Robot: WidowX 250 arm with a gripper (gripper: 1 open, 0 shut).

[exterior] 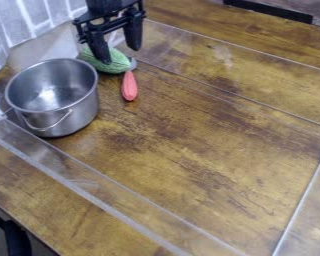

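The black gripper point(111, 38) hangs at the top left of the camera view, its two fingers apart over a green elongated vegetable point(112, 63). The fingers reach down near the vegetable's upper part, with no sign of it being held. A pink-red elongated object point(129, 86) lies on the wooden table just right of and below the green one. A steel pot point(52, 97) with a handle stands at the left.
The wooden table point(216, 150) is bare across its middle and right. Clear strips or panel edges cross it. A light grey wall point(19, 22) borders the back left, and a dark edge shows at the top right.
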